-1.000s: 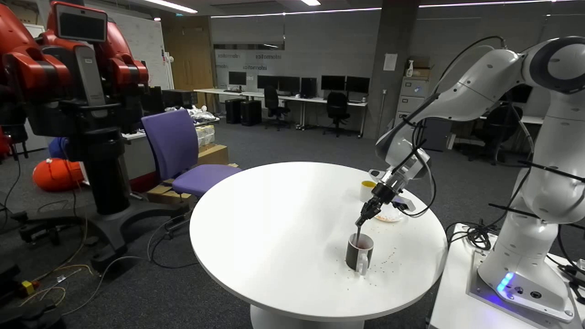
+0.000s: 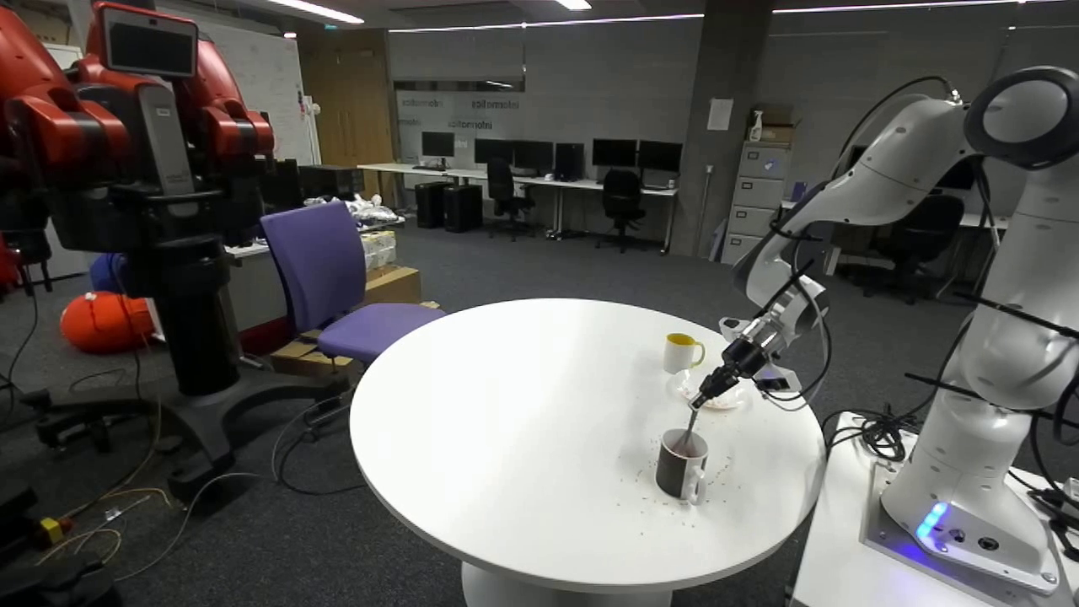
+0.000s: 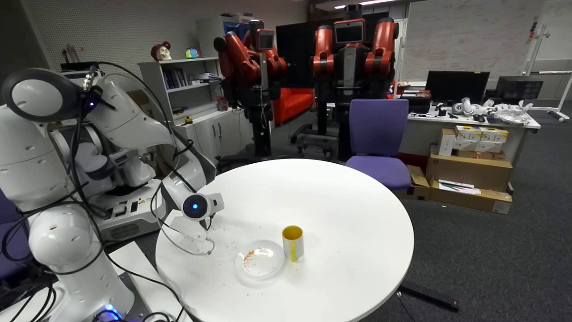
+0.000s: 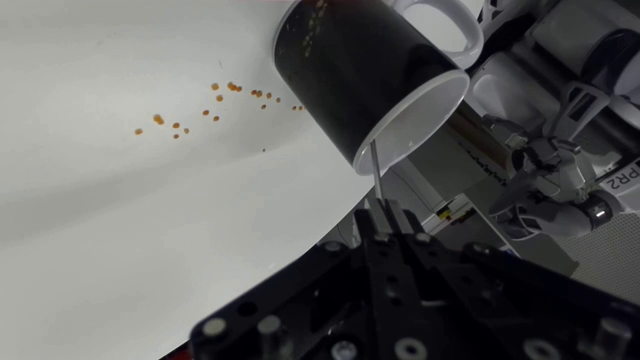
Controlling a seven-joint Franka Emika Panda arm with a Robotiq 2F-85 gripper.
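In exterior view 1 a black mug [image 2: 670, 469] with a white rim and handle stands upright on the round white table. My gripper [image 2: 695, 404] is above it, tilted, shut on a thin metal utensil [image 2: 690, 425] that reaches down into the mug. From the wrist, the utensil's handle [image 4: 376, 168] runs from between my fingertips past the rim of the mug [image 4: 360, 72]; its lower end is hidden inside. The arm blocks this mug in exterior view 2.
A white mug with a yellow inside [image 3: 292, 244] stands beside a clear plate [image 3: 276, 272] bearing orange crumbs. Small orange grains [image 4: 175, 125] lie scattered around the black mug. Much of the table [image 2: 506, 405] is bare.
My gripper and the black mug have both shifted to the right in exterior view 1, the utensil still inside the mug. The white-and-yellow mug is now less covered by the arm.
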